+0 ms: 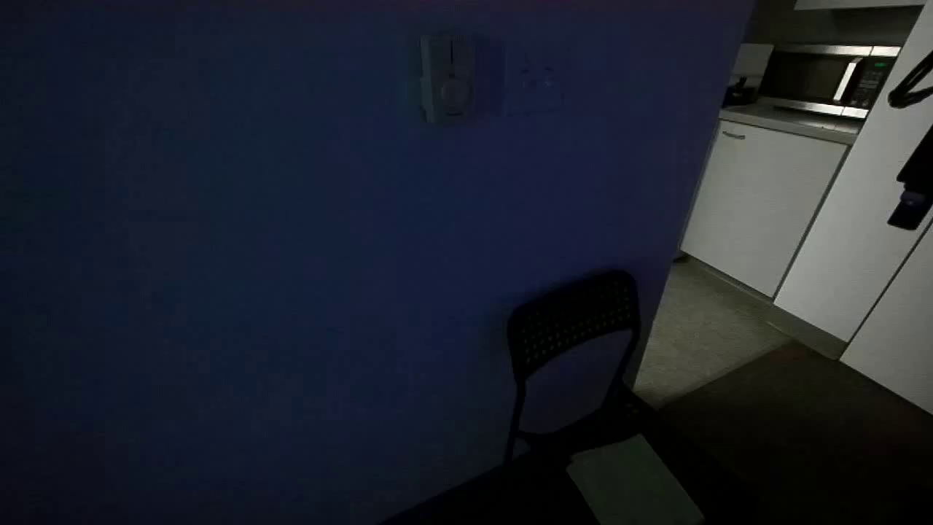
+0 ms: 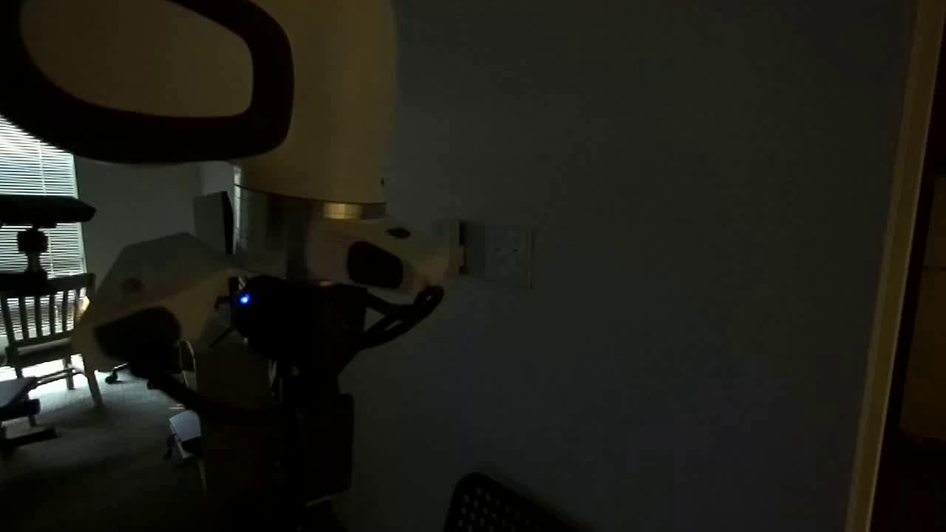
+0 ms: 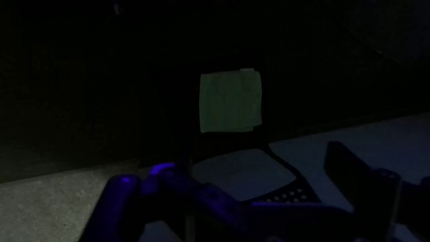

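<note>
A folded pale green cloth point(image 3: 229, 103) lies flat on the seat of a black chair point(image 1: 573, 324); the same cloth point(image 1: 634, 477) shows at the bottom of exterior view 1. In the wrist view my gripper is open, its dark fingers point(image 3: 340, 161) wide apart. The chair back and wall appear between them, with the cloth beyond their tips. The gripper is above the chair, apart from the cloth. Exterior view 2 has the white arm point(image 2: 346, 106) at left, with the dark gripper body hard to make out in the gloom. Exterior view 1 includes only part of the gripper and its cable, at the right edge.
The room is very dim. A wall point(image 1: 262, 262) stands close behind the chair, bearing a small box point(image 1: 447, 77) and an outlet plate point(image 2: 508, 254). Beyond its edge are white cabinets point(image 1: 761, 201) and a microwave point(image 1: 809, 77). A wooden chair point(image 2: 49, 319) is at far left.
</note>
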